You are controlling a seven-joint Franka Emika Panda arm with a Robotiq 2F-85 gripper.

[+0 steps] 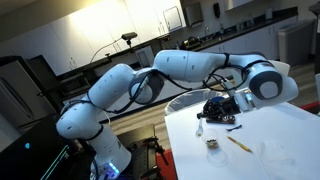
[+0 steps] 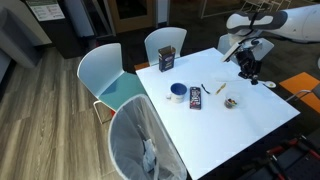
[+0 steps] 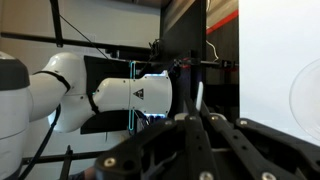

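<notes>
My gripper appears shut on a thin white utensil, probably a spoon (image 3: pixel 199 96), which sticks out between its fingertips in the wrist view. In exterior view 1 the spoon's pale end (image 1: pixel 199 128) shows left of the dark gripper (image 1: pixel 210 112), near the table's edge; whether it touches the table I cannot tell. A small cup with brownish contents (image 2: pixel 231 102) stands on the white table (image 2: pixel 200 135), apart from the gripper. A yellow pencil (image 1: pixel 240 145) lies to its right in exterior view 1.
A blue-and-white mug (image 2: pixel 179 93), a dark flat box (image 2: pixel 195 98) and a dark pen (image 2: pixel 207 89) occupy the table. Behind them stands a dark blue box (image 2: pixel 170 58). Beside the table is a bin (image 2: pixel 150 140). The table's near part in exterior view 2 is clear.
</notes>
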